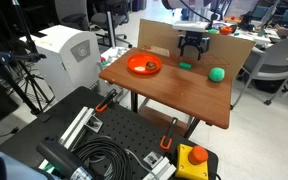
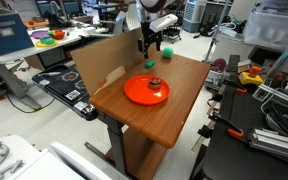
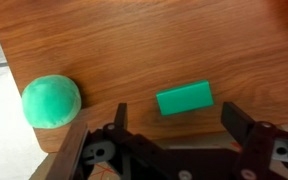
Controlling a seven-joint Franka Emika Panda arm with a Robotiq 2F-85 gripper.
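Note:
A green rectangular block (image 3: 185, 98) lies flat on the wooden table, seen from above in the wrist view. My gripper is open above it, the block showing between the two dark fingers with none of it touched. In exterior view 1 the gripper (image 1: 192, 52) hangs over the back of the table, close above the green block (image 1: 185, 66). A round green object (image 3: 51, 101) rests to the left in the wrist view, apart from the fingers. On the table's other side sits an orange-red plate (image 1: 144, 64) holding a small brownish item (image 2: 154, 83).
A cardboard panel (image 1: 159, 38) stands along the table's back edge, close behind the gripper. The front and middle of the wooden table (image 1: 179, 92) are bare. A yellow box with a red button (image 1: 196, 157) is off the table, at the front.

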